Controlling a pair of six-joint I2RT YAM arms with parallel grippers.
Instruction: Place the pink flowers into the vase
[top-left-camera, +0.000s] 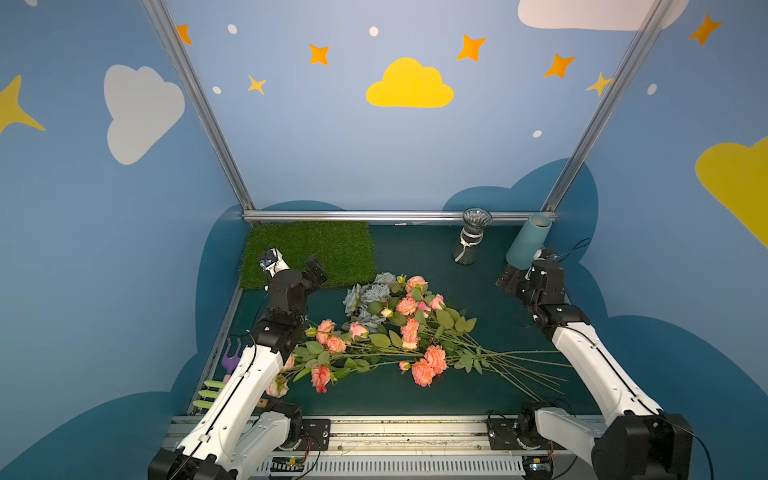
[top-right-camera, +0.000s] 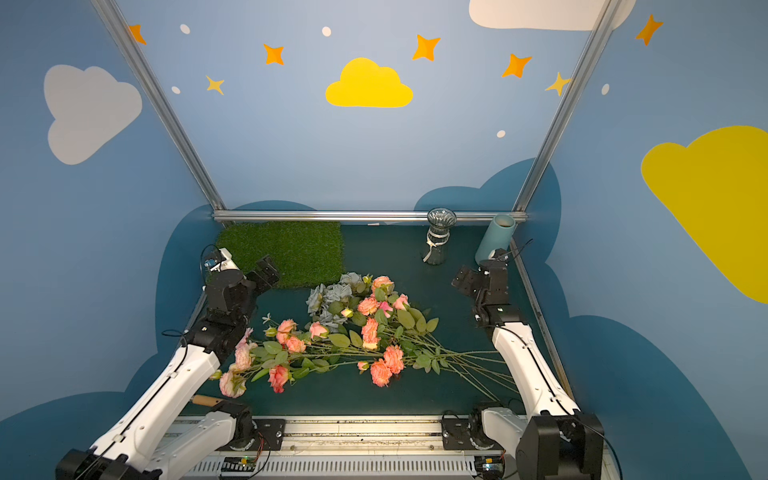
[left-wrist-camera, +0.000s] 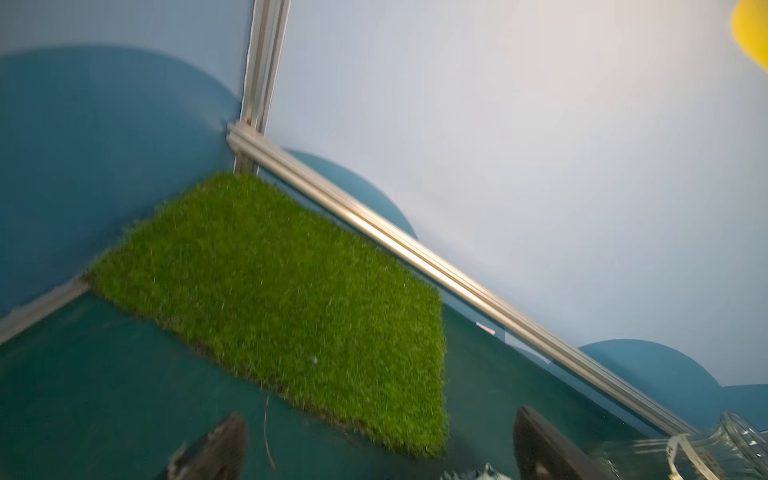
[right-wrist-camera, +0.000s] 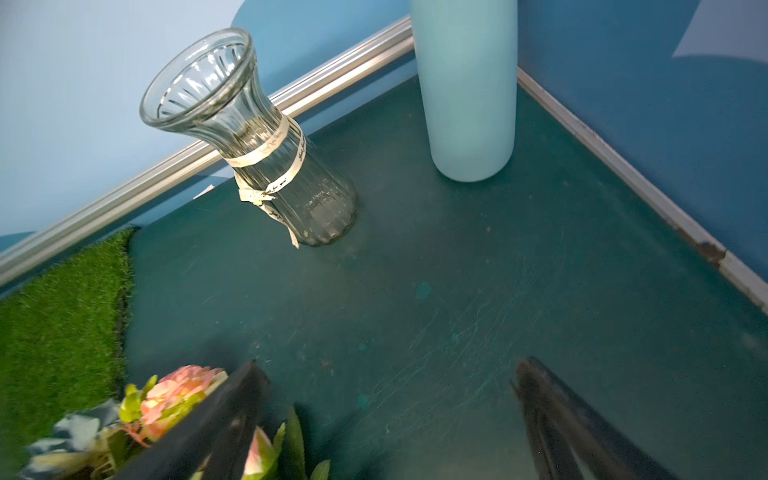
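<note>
Pink flowers (top-left-camera: 424, 370) on long green stems lie heaped across the middle of the table, with blooms toward the left and back and bare stems pointing right. Two vases stand upright at the back right: a clear glass vase (right-wrist-camera: 320, 196) with a pale ribbon and a taller light-blue vase (right-wrist-camera: 472, 96). My left gripper (top-left-camera: 317, 276) hangs open over the front right part of the grass mat, left of the flowers. In front of the light-blue vase is my right gripper (top-left-camera: 505, 280), open. Neither has anything between its fingers.
A green grass mat (left-wrist-camera: 296, 312) covers the back left corner. Grey-blue flowers (top-left-camera: 364, 300) lie among the pink ones. Purple and green tools (top-left-camera: 231, 357) rest at the left edge. The table (right-wrist-camera: 448, 288) in front of the vases is clear.
</note>
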